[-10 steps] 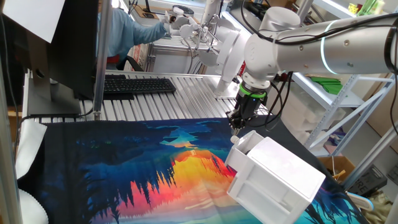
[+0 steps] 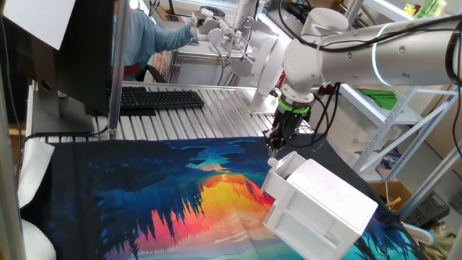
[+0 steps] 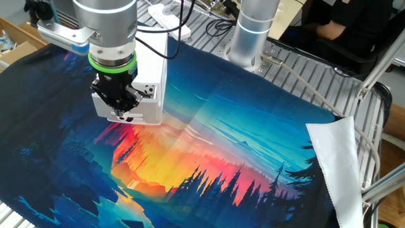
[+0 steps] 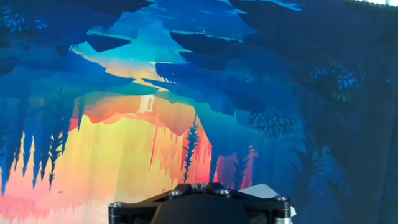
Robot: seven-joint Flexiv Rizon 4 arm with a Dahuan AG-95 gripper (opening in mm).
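Note:
A white drawer box (image 2: pixel 328 202) stands on the printed cloth, its upper drawer (image 2: pixel 276 185) partly pulled out with a dark hollow showing at the top. A small round white knob (image 2: pixel 272 162) shows at the drawer's front edge. My black gripper (image 2: pixel 273 150) points down right at this knob. In the second exterior view the gripper (image 3: pixel 121 116) covers part of the drawer front (image 3: pixel 144 114). The gripper's fingers (image 4: pixel 180 190) appear close together in the wrist view, with nothing clear between them. Contact with the knob cannot be told. A white edge (image 4: pixel 263 191) shows beside the gripper.
The colourful landscape cloth (image 2: pixel 159 195) is bare left of the box. A keyboard (image 2: pixel 159 99) and monitor (image 2: pixel 61 72) stand behind it. A white power strip (image 3: pixel 169 20) lies behind the box, and a pale cloth (image 3: pixel 338 171) at the table's side.

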